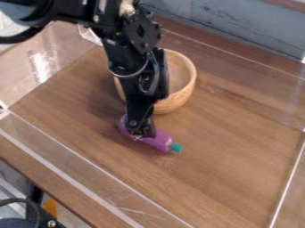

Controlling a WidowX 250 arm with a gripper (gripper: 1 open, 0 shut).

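My black gripper (139,125) reaches down from the top left to a purple toy (160,142) with a teal tip, lying on the wooden table. The gripper's lower end is at the upper left part of the toy, open and partly covering it; whether it touches is unclear. A tan bowl (180,80) stands just behind the gripper, partly hidden by it.
The wooden table (233,142) is clear to the right and in the front. A pale wall (238,31) runs along the back. Clear edging borders the left side, with cables at the lower left.
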